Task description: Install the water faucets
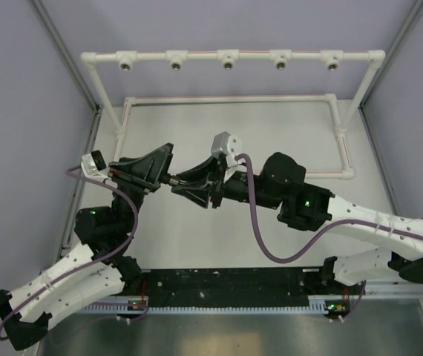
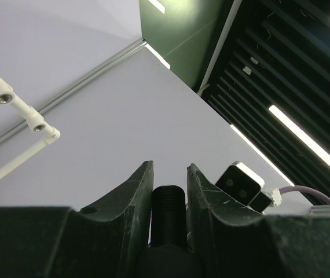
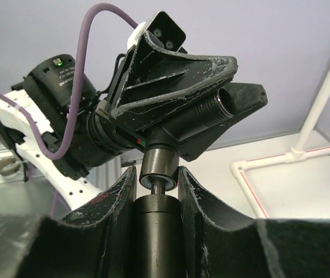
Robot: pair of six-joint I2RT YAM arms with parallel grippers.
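A black faucet body (image 3: 197, 121) with a threaded open end sits in my left gripper (image 1: 168, 165), which is shut on it. In the left wrist view, its dark round end (image 2: 169, 200) shows between the fingers. A collar (image 3: 159, 162) on the faucet points toward my right gripper. From this collar a short stem leads to a black cylindrical piece (image 3: 157, 231) flanked by the right fingers (image 3: 197, 202). Whether those fingers press on the piece or stand slightly apart is hard to tell. Both grippers meet near mid-air, left of centre in the top view.
Behind the arms runs a white pipe (image 1: 202, 55) with several forward-facing sockets, including one socket (image 1: 228, 64) at its middle. A lower pipe frame (image 1: 230, 99) lies on the white floor panel (image 1: 219, 237), whose front part is clear. Purple hoses (image 1: 252, 215) hang along the arms.
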